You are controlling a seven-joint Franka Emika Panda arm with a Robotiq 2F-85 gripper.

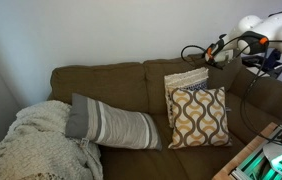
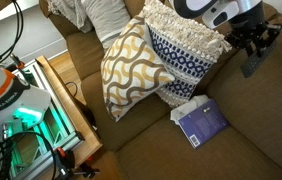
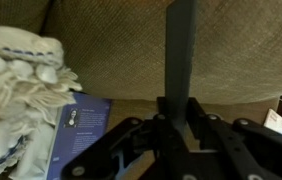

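A long, dark, flat object [image 3: 180,50] stands out from between the fingers of my gripper in the wrist view; the gripper is shut on it. What the object is cannot be told for sure. In exterior view 2 my gripper [image 2: 255,52] hangs at the upper right, over the brown sofa, with the dark object [image 2: 250,67] pointing down. A blue-purple book [image 2: 201,123] lies on the seat below and to the left; part of this book [image 3: 77,135] also shows in the wrist view.
A yellow-and-white patterned pillow [image 2: 133,66] and a cream fringed pillow [image 2: 183,42] lean together near the book. Farther along the sofa are a striped pillow [image 1: 113,124] and a knit blanket [image 1: 43,145]. Bare seat [image 2: 156,150] lies in front of the book.
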